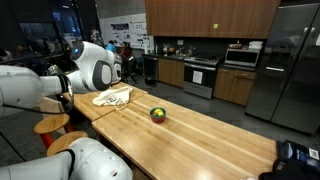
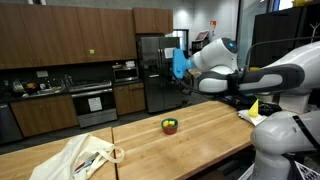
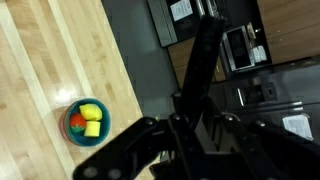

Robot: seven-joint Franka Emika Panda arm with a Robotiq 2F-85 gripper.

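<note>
My gripper point(image 2: 181, 66) is held high above the wooden table, tilted away from straight down. In the wrist view a long, dark, glossy object point(image 3: 203, 65) stands out from the fingers, which are shut on it; what it is cannot be made out. A small bowl point(image 3: 87, 121) with yellow and red pieces inside rests on the table, well below and apart from the gripper. The same bowl point(image 1: 158, 115) shows near the table's middle in exterior view 1.
A crumpled white cloth point(image 1: 112, 97) lies on the table's left part in exterior view 1. Most of the tabletop point(image 1: 205, 145) is bare. Beyond it are a stove point(image 1: 200, 78) and a steel fridge point(image 1: 285, 65). Stools point(image 1: 50, 123) stand beside the table.
</note>
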